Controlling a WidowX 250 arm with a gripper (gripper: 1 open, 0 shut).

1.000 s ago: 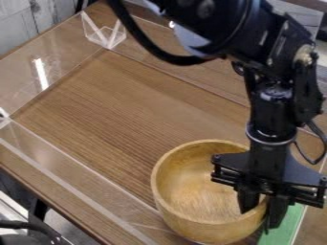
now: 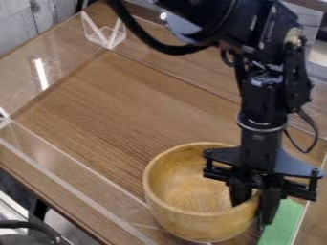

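A wooden bowl [image 2: 186, 191] sits at the lower middle of the table, partly under the black gripper [image 2: 255, 201], whose fingers reach down at the bowl's right rim. Whether the fingers grip the rim or are apart around it is unclear. A green board [image 2: 284, 228] lies at the lower right, beside the bowl and partly hidden by the gripper.
The wooden table [image 2: 109, 115] is clear to the left and behind the bowl. Clear plastic edging runs along its left side, with a small clear bracket [image 2: 105, 27] at the back left.
The bowl has shifted slightly left, along with small movements of the gripper at its right rim.
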